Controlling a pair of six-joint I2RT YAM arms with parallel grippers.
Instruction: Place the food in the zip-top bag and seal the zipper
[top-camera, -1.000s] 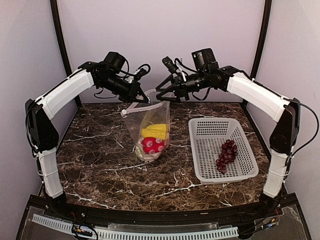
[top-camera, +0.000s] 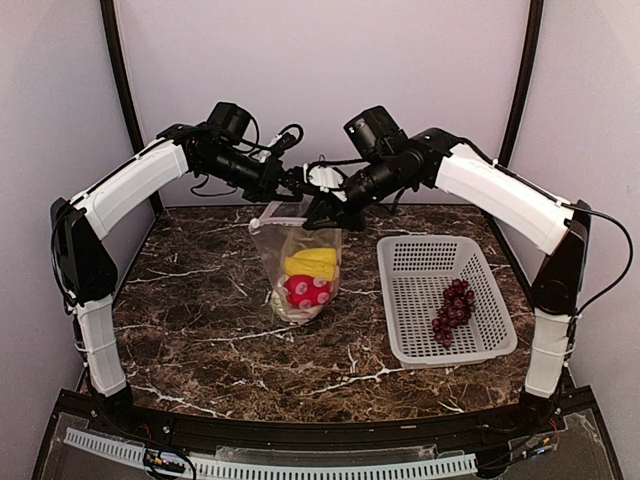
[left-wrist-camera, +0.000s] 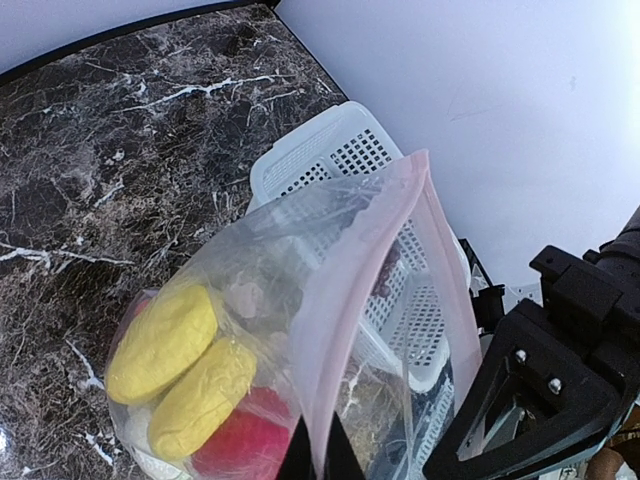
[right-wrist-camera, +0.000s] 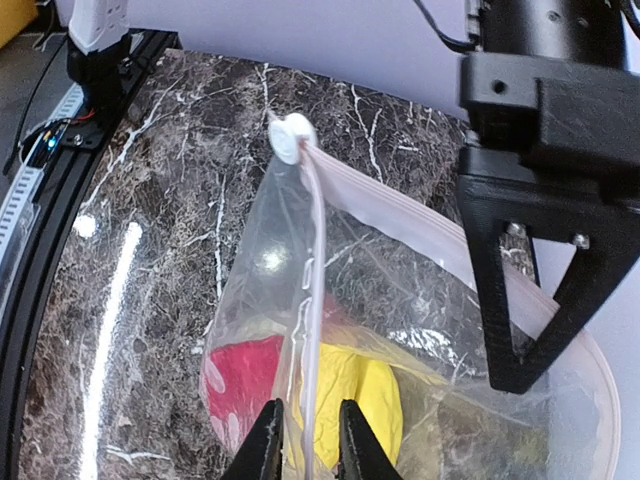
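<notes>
A clear zip top bag (top-camera: 272, 250) stands in the middle of the table with its mouth up. Through its film show yellow food (top-camera: 312, 263) and a red, pale-spotted piece (top-camera: 306, 291). A white slider (right-wrist-camera: 290, 137) sits at one end of the zipper. My left gripper is shut on the thin bag rim. In the right wrist view, my right gripper is part open, with the bag's near edge between its fingers and a gap still showing. Purple grapes (top-camera: 454, 312) lie outside the bag, in a white basket (top-camera: 388, 300).
The basket stands to the right of the bag. Both arms come close together above the bag mouth, leaving little room between them. Bare marble table (top-camera: 200, 320) lies to the left and in front.
My right gripper has moved left and down, onto the bag's mouth, and its fingers have narrowed. The bag's rim has drawn closer together. My left arm has stayed nearly still.
</notes>
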